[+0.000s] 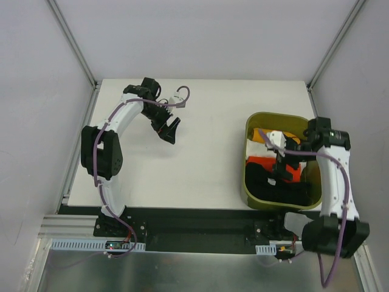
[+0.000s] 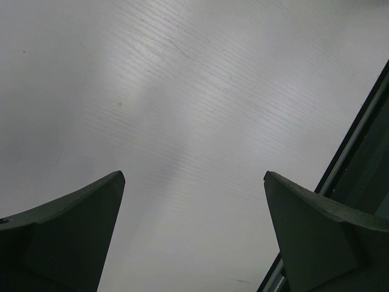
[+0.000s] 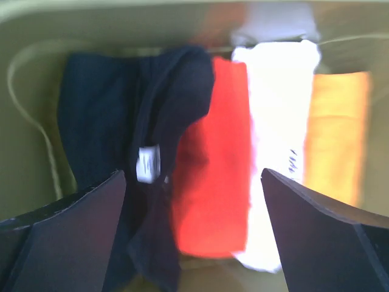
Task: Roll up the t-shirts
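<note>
Several rolled or folded shirts lie side by side in an olive bin (image 1: 250,131) on the right of the table. From back to front they are an orange one (image 3: 336,137), a white one (image 3: 281,103), a red one (image 3: 216,164) and a black one (image 3: 97,103) with a white tag. In the top view the black shirt (image 1: 282,190) fills the front of the bin. My right gripper (image 1: 281,173) is open over the bin, nothing between its fingers, partly hiding the red and white shirts. My left gripper (image 1: 168,131) stands open over bare table at the left.
The white table (image 1: 200,164) is clear between the left arm and the bin. Its front edge borders a dark strip (image 1: 194,228). The bin's walls rise around the shirts and the right gripper.
</note>
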